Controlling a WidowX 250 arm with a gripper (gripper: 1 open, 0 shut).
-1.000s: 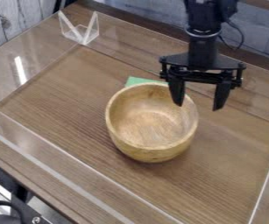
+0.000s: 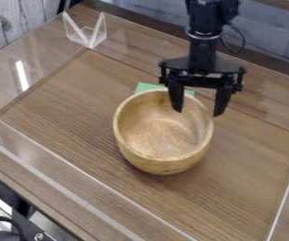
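A black gripper (image 2: 200,94) stands open over the back part of a large wooden bowl (image 2: 162,141), its two fingers pointing down on either side near the rim. The bowl looks empty. A pale green item (image 2: 152,88) lies just behind the bowl, partly hidden by the bowl and the gripper.
The wooden table (image 2: 54,132) is clear to the left and right of the bowl. A clear plastic stand (image 2: 87,28) stands at the back left. A wall runs behind the arm. A dark round object sits at the bottom left corner.
The gripper has moved a little to the left, over the bowl's back rim and the green item. The bowl has not visibly moved.
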